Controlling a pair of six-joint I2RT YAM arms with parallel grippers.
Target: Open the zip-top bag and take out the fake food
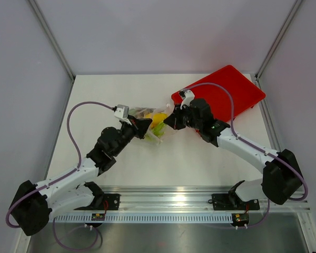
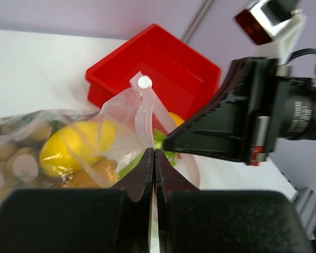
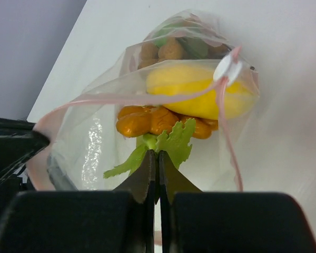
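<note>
The clear zip bag (image 2: 121, 126) holds a yellow food piece (image 3: 200, 92), orange pieces (image 3: 134, 124), leafy green food (image 3: 174, 142) and brown items behind. My left gripper (image 1: 147, 124) is shut on the bag's edge at its near side, as the left wrist view shows. My right gripper (image 1: 168, 122) is shut at the bag's opening on the leafy green piece, whose stem runs into the fingertips in the right wrist view. The pink seal arches open around the contents.
A red tray (image 1: 231, 92) stands at the back right, with a yellow piece partly visible near its front. The white table (image 1: 95, 89) is clear at left and front.
</note>
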